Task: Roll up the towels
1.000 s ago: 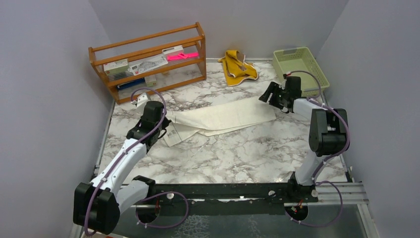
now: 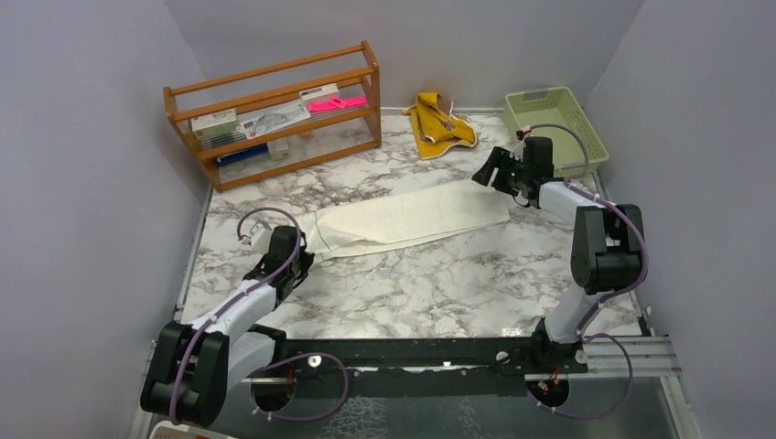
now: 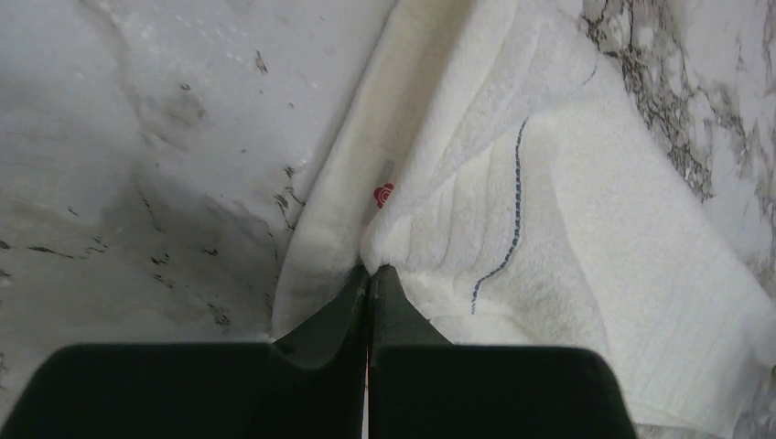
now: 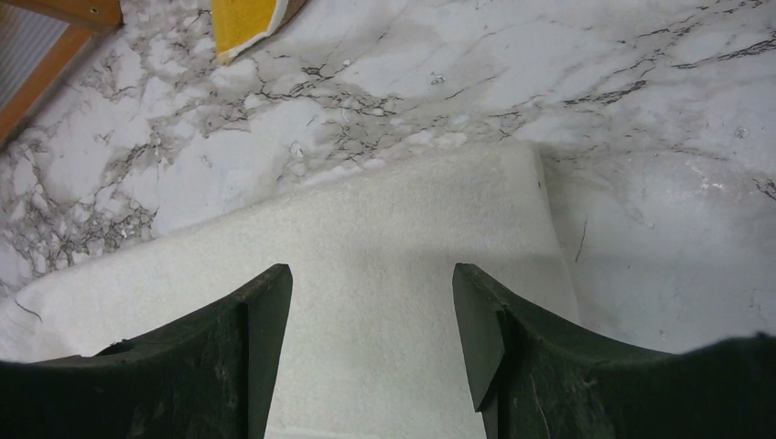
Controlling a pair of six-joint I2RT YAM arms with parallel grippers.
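A long white towel, folded lengthwise, lies across the middle of the table. Its left end is bunched in the left wrist view, where a dark blue stitched line and a small red mark show on the cloth. There my left gripper is shut on the towel's upper layer, pinching a fold at its edge. Over the towel's right end my right gripper is partly open, its fingers apart with nothing between them; the flat towel corner shows just beyond.
A yellow cloth lies crumpled at the back. Behind my right gripper stands a green basket. A wooden rack with boxes fills the back left. Marble tabletop is bare in front of the towel.
My left gripper has come toward the front edge with the towel's upper layer, covering the lower flap that showed before. The right gripper has shifted only slightly to the left.
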